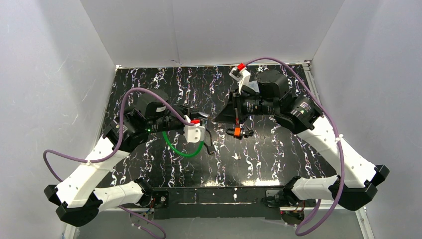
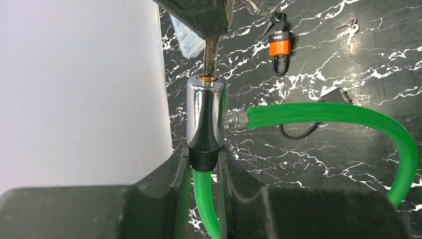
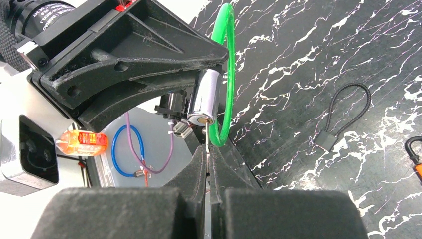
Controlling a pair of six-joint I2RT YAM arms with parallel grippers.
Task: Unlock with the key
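The chrome lock cylinder of a green cable lock is gripped near its black end by my left gripper. Its green cable loops out from the side. My right gripper is shut on a thin metal key, which points at the cylinder's keyhole end. In the left wrist view the key meets the brass keyhole, its tip apparently in the slot; how deep it sits cannot be told. From above, both grippers face each other over the table, and the key is barely visible.
Below on the dark marbled table lie an orange and black padlock, a small bunch of keys and a black cable lock. A clear plastic box stands farther off. The table's front part is mostly free.
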